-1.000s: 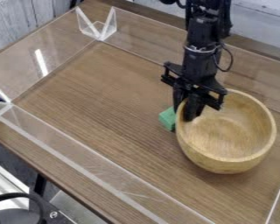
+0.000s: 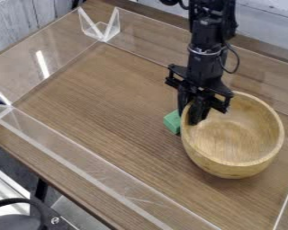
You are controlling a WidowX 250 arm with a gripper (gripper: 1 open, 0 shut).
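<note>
My gripper (image 2: 194, 111) reaches down from the top at the back-left rim of a round wooden bowl (image 2: 237, 144), its fingers shut on that rim. A green object (image 2: 172, 121) sits just left of the bowl, partly hidden by the bowl and gripper; I cannot tell its shape.
The wooden table (image 2: 86, 135) is mostly clear to the left and front. A white angular object (image 2: 101, 25) stands at the back left. Black cables or parts lie beyond the table's left edge at the bottom left.
Very little differs; the gripper and bowl stay in nearly the same place.
</note>
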